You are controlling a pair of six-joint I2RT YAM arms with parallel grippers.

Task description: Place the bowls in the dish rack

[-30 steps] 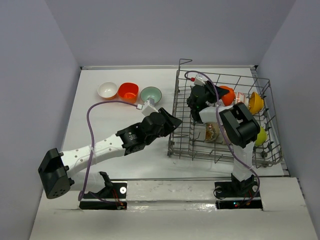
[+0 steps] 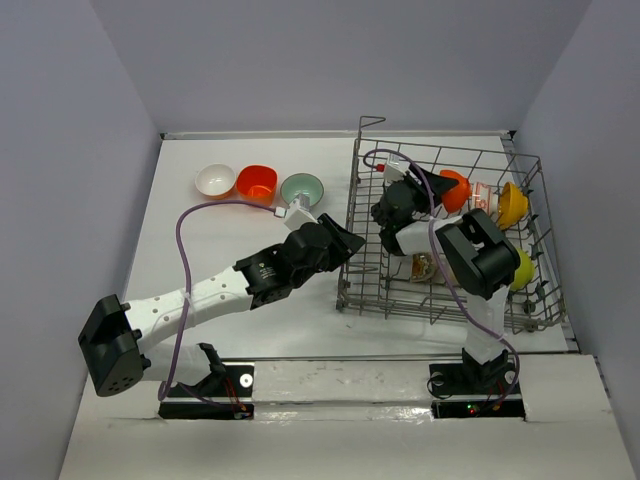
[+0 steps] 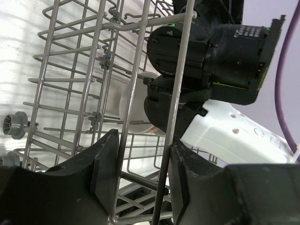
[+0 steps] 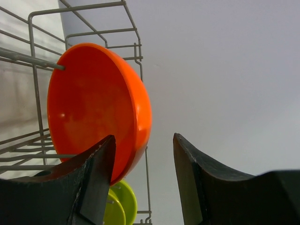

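Note:
On its side in the rack (image 2: 351, 200), the orange bowl (image 4: 89, 103) presents its open face in the right wrist view. My right gripper is open; its left finger overlaps the bowl's lower rim, whether touching I cannot tell, and the other finger stands clear. My left gripper is at the rack's left side, its fingers apart with two rack rods crossing between them. On the table left of the rack are a white bowl (image 2: 215, 181), a red-orange bowl (image 2: 257, 184) and a green bowl (image 2: 302, 188).
Also in the rack are a yellow bowl (image 2: 513, 206), a yellow-green bowl (image 2: 523, 270), a patterned cup (image 2: 483, 197) and a brownish glass (image 2: 422, 267), partly covered by the right arm. Table space in front of the three loose bowls is bare.
Over the last second the right arm has shifted slightly, still beside the orange bowl. The left arm looks unmoved.

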